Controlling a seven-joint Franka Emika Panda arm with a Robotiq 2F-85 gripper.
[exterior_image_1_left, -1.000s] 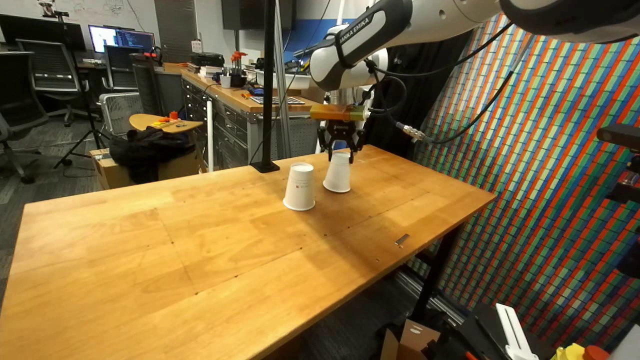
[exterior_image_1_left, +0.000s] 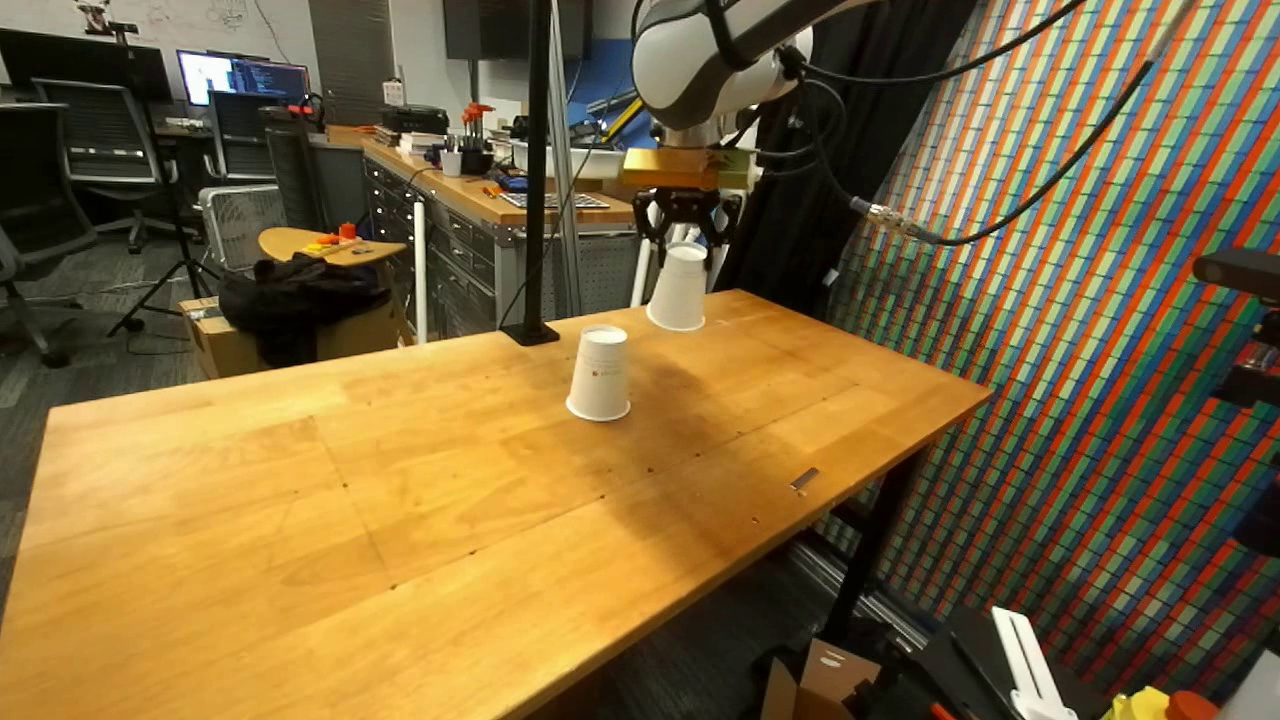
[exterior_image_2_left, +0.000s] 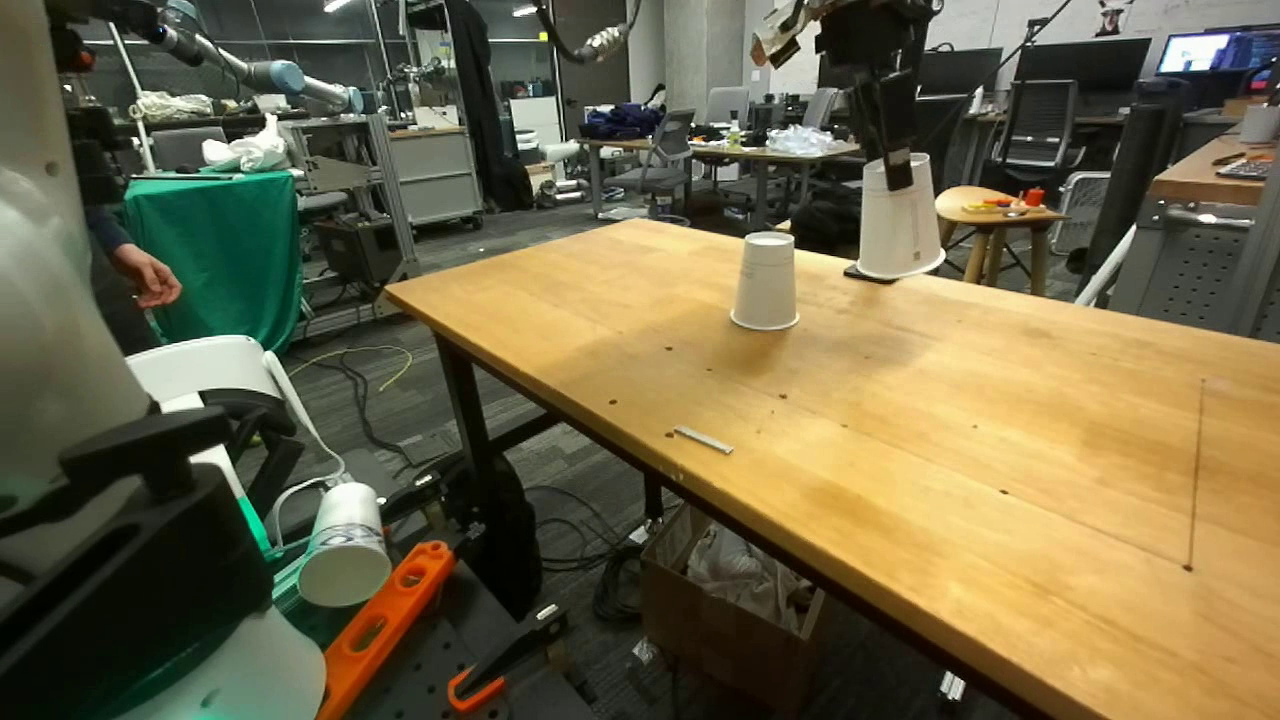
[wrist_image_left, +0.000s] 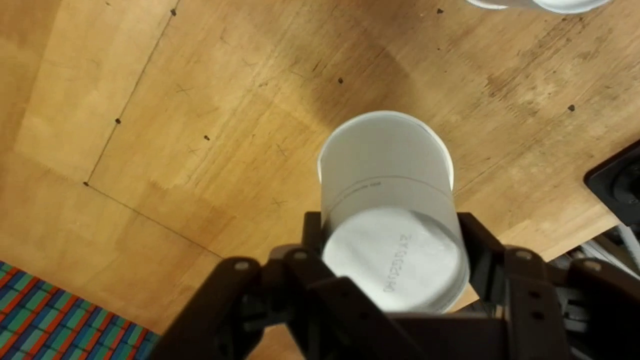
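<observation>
A white paper cup (exterior_image_1_left: 677, 298), upside down with its base upward, hangs above the table between the fingers of my gripper (exterior_image_1_left: 687, 250). In the wrist view the gripper's black fingers (wrist_image_left: 477, 243) press on both sides of this cup (wrist_image_left: 390, 258), whose flat base faces the camera. Exterior view 2 shows the same raised cup (exterior_image_2_left: 900, 222) slightly tilted. A second white cup (exterior_image_1_left: 599, 378) stands inverted on the table, apart from the held one. Only part of its rim (wrist_image_left: 567, 6) enters the wrist view at the top.
Most of the wooden table (exterior_image_1_left: 360, 480) is bare. A black post (exterior_image_1_left: 534, 240) rises from the back edge near the standing cup. A small metal strip (exterior_image_2_left: 703, 440) lies near one table edge. A patterned curtain (exterior_image_1_left: 1020, 300) hangs beyond the table's end.
My gripper has risen with the cup between its fingers, lifting it off the table. The other cup has stayed where it was.
</observation>
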